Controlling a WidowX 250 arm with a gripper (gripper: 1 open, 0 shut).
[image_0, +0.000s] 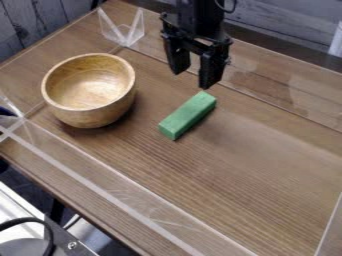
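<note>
My black gripper (195, 62) hangs in the upper middle of the camera view, open, with its fingers pointing down over the wooden tabletop. A green block (187, 116) lies below it and toward the viewer, apart from the fingers. A round wooden bowl (88, 92) sits on the left of the table.
The wooden table (227, 200) is bare on the right and in the front. Clear plastic marks the table's upper left and lower left. A black cable (34, 225) lies beyond the table's edge at the bottom left.
</note>
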